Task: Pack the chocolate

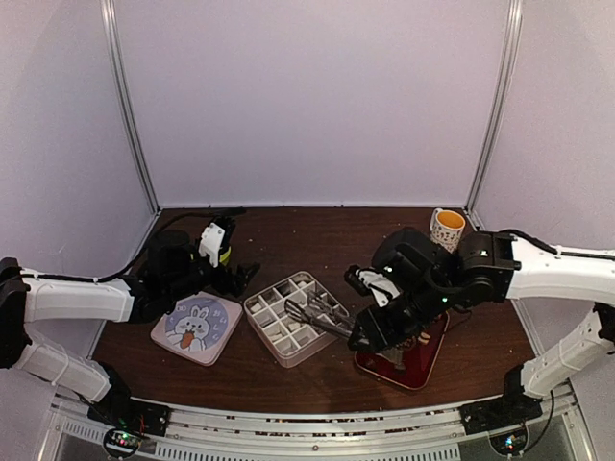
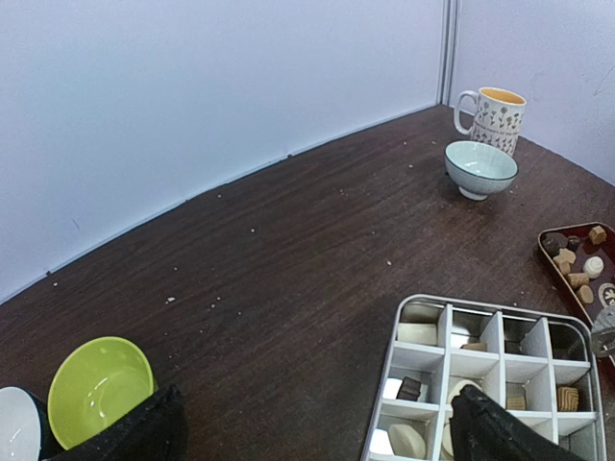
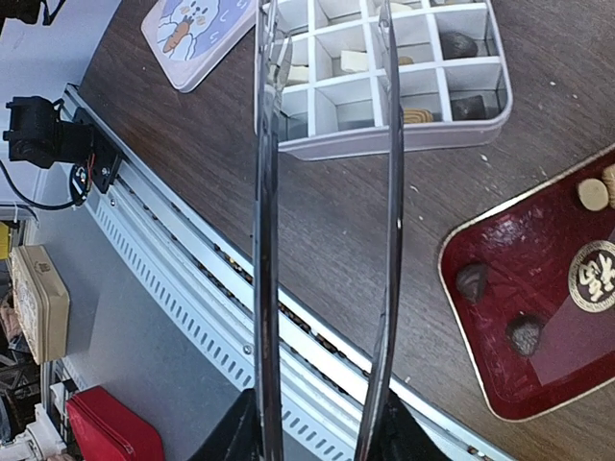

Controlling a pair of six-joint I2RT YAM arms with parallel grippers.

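The compartmented box (image 1: 274,331) stands centre, holding white, brown and striped chocolates (image 3: 456,45) in some cells. Right of it, the red tray (image 3: 538,384) carries loose chocolates (image 2: 593,266). My right gripper hangs over the box's near part, its long metal fingers parted; nothing clearly shows between the tips. My left gripper (image 1: 240,279) stands open, left of and above the box, with nothing visible between its fingers. The bunny-printed lid (image 1: 197,327) lies on the left.
A mug (image 1: 447,226) and a bowl (image 2: 480,168) stand at the back right, a green cup (image 2: 101,389) behind my left arm. The back middle of the table is clear.
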